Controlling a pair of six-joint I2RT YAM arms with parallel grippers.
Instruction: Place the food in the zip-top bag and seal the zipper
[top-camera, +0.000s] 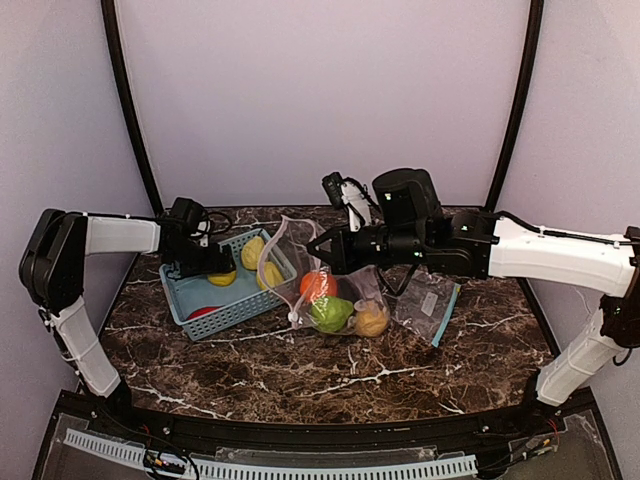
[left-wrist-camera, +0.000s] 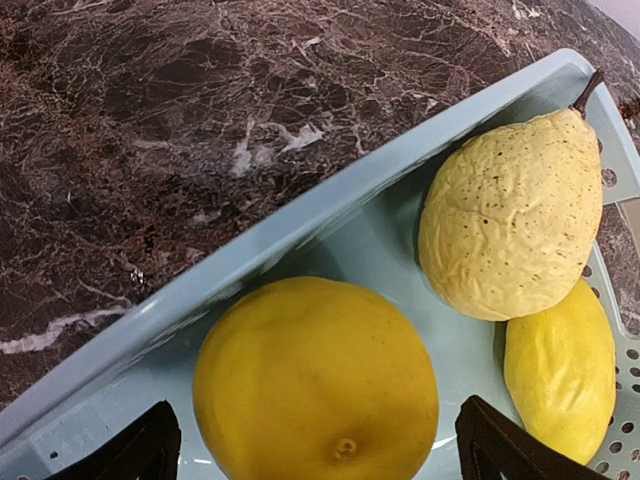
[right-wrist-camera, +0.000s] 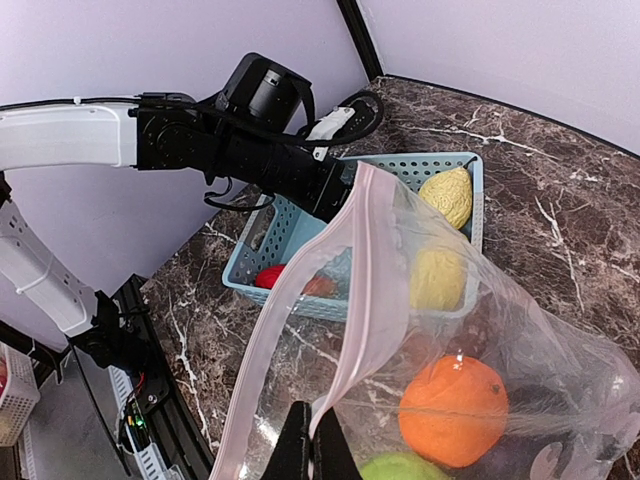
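In the left wrist view a round yellow fruit (left-wrist-camera: 315, 375) lies in the blue basket (left-wrist-camera: 270, 235), between the spread fingers of my left gripper; the gripper is open and low over the basket. A pale yellow pear (left-wrist-camera: 510, 215) and a longer yellow piece (left-wrist-camera: 562, 370) rest beside it. Toward the basket's front is a red piece (top-camera: 203, 312). My right gripper is shut on the rim of the clear zip top bag (right-wrist-camera: 375, 270), holding its mouth up. Inside the bag are an orange (right-wrist-camera: 453, 410), a green item (top-camera: 331, 314) and a tan item (top-camera: 371, 319).
Another clear bag (top-camera: 428, 304) with a blue zipper lies flat to the right of the held bag. The front of the dark marble table (top-camera: 300, 385) is free. The held bag's open mouth stands close to the basket's right side.
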